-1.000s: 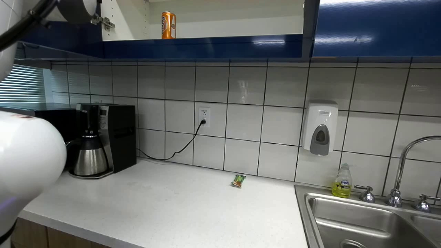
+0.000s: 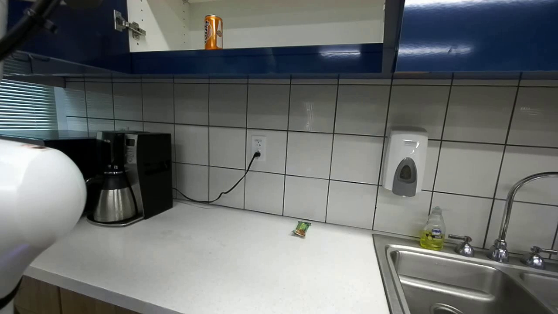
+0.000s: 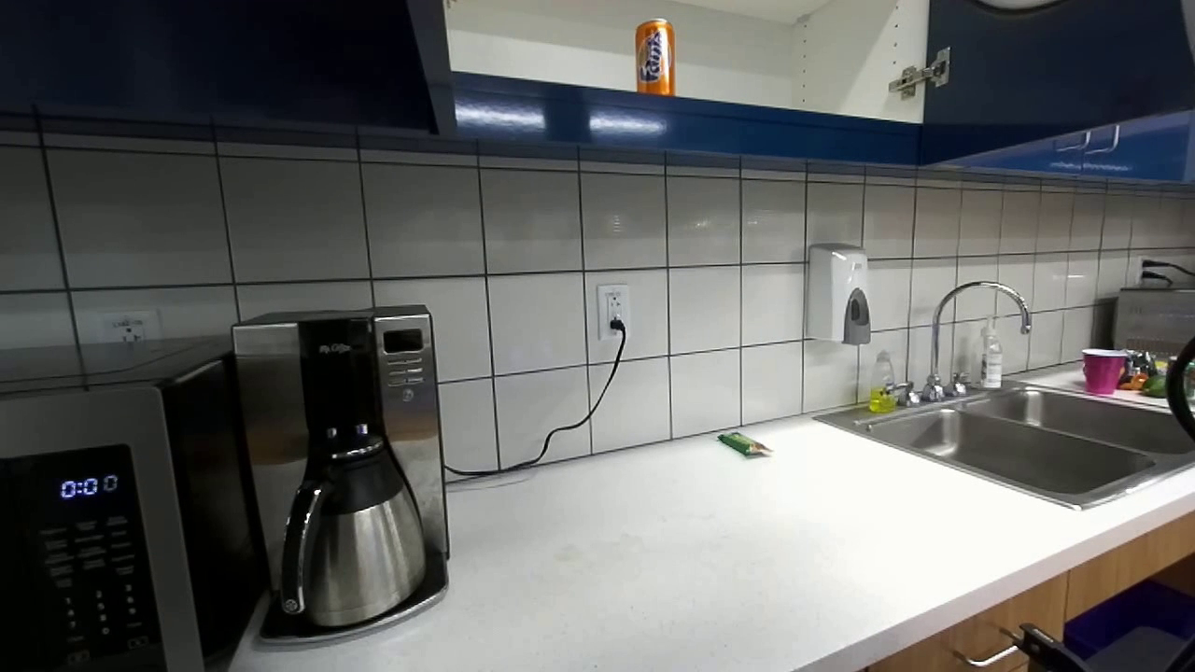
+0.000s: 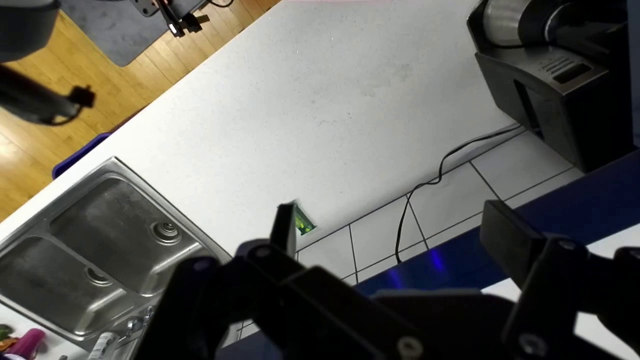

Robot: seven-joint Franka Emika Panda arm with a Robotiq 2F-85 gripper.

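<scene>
My gripper stands open in the wrist view, its two dark fingers wide apart with nothing held between them. From up high it looks down on the counter, and the left finger overlaps part of a small green snack packet (image 4: 304,222) lying far below. That packet (image 2: 301,228) rests flat on the counter near the tiled wall. An orange soda can (image 2: 213,32) is upright at the front of the open cabinet shelf; the second exterior view shows the can (image 3: 655,57) too. Neither exterior view includes the gripper.
A coffee maker (image 3: 409,448) stands beside the microwave (image 3: 90,526), its black cord (image 2: 230,191) running to the wall outlet. The steel sink (image 2: 389,282) lies at the right, with a dish soap bottle (image 2: 433,233) behind it. Bare counter (image 2: 225,261) fills the middle.
The upper part of the arm has drawn back toward the upper left in exterior view 1, mostly out of frame. Its lower white link shifted slightly right. Can and packet have not moved.
</scene>
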